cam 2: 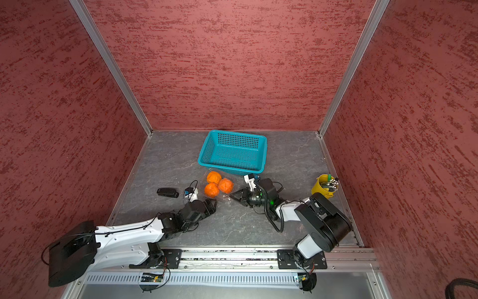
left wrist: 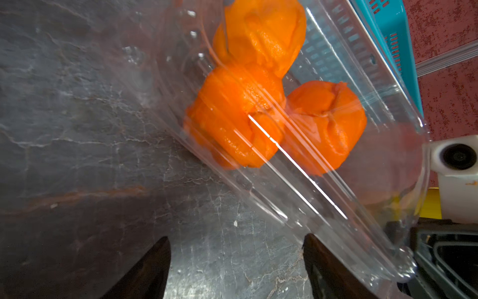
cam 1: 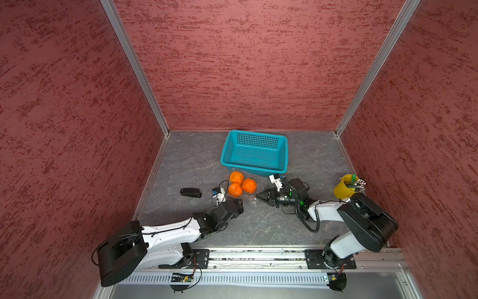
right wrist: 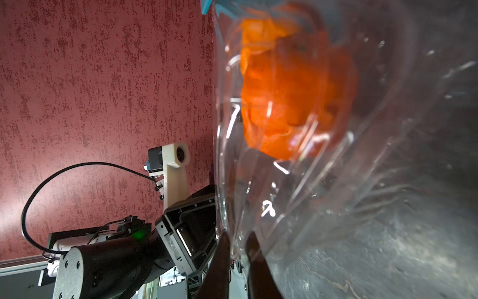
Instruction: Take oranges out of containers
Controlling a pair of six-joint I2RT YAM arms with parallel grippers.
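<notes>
Three oranges [cam 1: 249, 185] [left wrist: 328, 124] lie in a clear plastic container [left wrist: 393, 149], which is tilted in the left wrist view, just in front of the blue basket. My right gripper [cam 1: 265, 196] is shut on the container's right end, its plastic between the fingers. My left gripper [cam 1: 238, 206] is at the container's front left; in its wrist view the fingertips are apart, with bare table behind the gap, and what they hold, if anything, is unclear.
The blue basket [cam 1: 254, 169] stands empty at the back middle. A black object [cam 1: 190, 192] lies on the left, and a yellow cup of pens [cam 1: 342, 189] stands at the far right. The back corners are clear.
</notes>
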